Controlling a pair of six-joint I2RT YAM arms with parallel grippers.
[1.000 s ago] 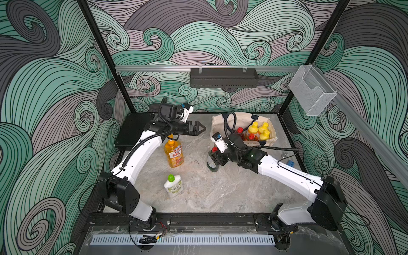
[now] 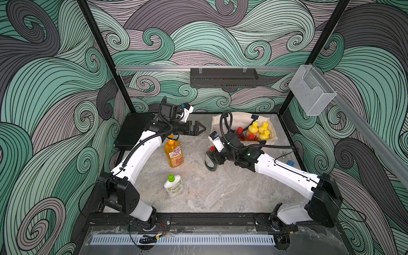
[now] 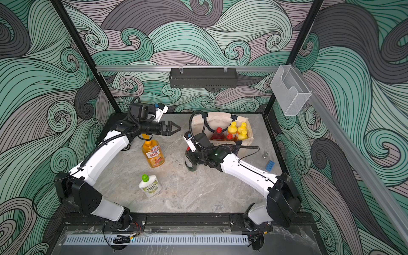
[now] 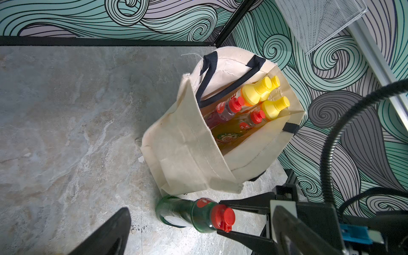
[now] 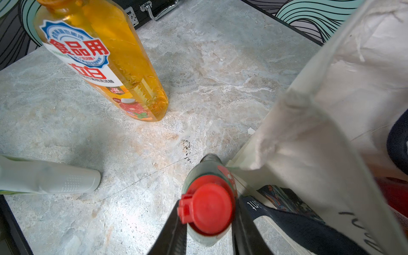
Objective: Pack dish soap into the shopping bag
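Observation:
My right gripper has its fingers at the red cap of a dark green bottle, which stands on the table beside the cream shopping bag; in the right wrist view the cap sits between them, though contact is unclear. My left gripper (image 2: pixel 198 128) is open and empty, above an orange dish soap bottle (image 2: pixel 174 153). A white bottle with a green cap (image 2: pixel 173 184) stands at the front left of the table.
The bag holds several yellow- and red-capped bottles (image 4: pixel 255 93). A black case (image 2: pixel 129 129) lies at the back left, and a small blue piece (image 3: pixel 269 165) at the right. The front middle of the table is clear.
My right gripper and the green bottle have shifted slightly to the left, the gripper also a little upward in the top left view. The left arm has not moved.

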